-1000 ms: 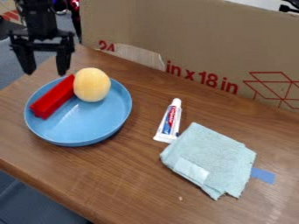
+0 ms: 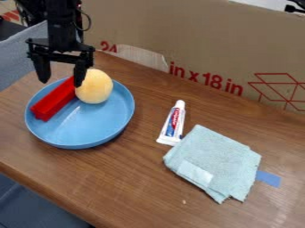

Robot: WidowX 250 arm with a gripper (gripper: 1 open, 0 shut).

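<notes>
A blue plate [image 2: 91,129] on the wooden table holds a red elongated block [image 2: 52,102] and a pale yellow ball [image 2: 94,85]. My black gripper [image 2: 60,77] hangs over the upper left of the plate with its fingers apart, above the upper end of the red block and beside the ball. Whether either fingertip touches them I cannot tell.
A toothpaste tube [image 2: 173,123] lies right of the plate, and a folded pale cloth [image 2: 212,163] with blue tape [image 2: 268,178] beside it is at the lower right. A cardboard box [image 2: 215,44] stands along the back.
My gripper has moved right and down, closer to the red block and the ball. The objects on the table look unmoved.
</notes>
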